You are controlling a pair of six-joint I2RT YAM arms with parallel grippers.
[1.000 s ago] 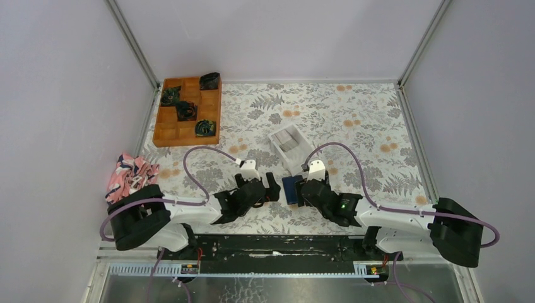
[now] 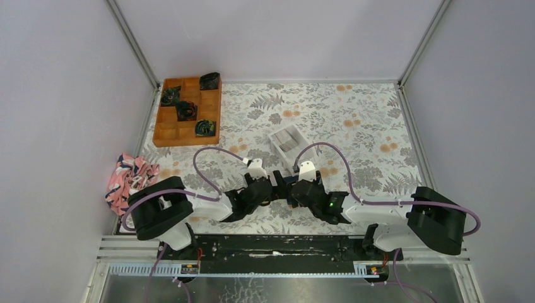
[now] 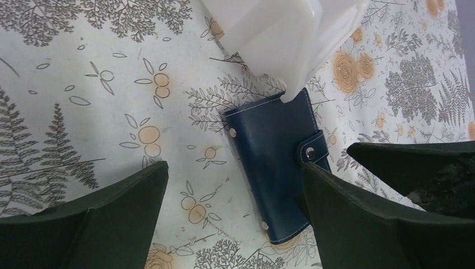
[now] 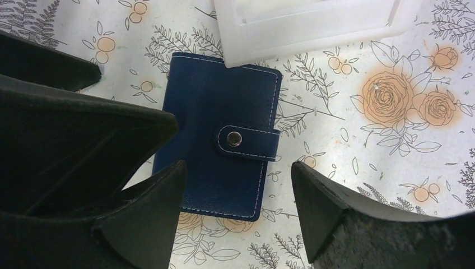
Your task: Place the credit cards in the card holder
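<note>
A dark navy card holder with a snapped strap lies closed on the table, in both wrist views, largely hidden by the grippers from above. No loose cards can be made out. My left gripper hovers just left of the holder, fingers apart, nothing between them. My right gripper is over the holder, its fingertips part open on either side of the strap end, not touching it as far as I can tell.
A white plastic tray touches or nearly touches the holder's back edge. A wooden compartment box with dark items is back left, pink cloth at far left. Back right is clear.
Both grippers have moved toward each other over the holder, the left one rightward, the right one leftward.
</note>
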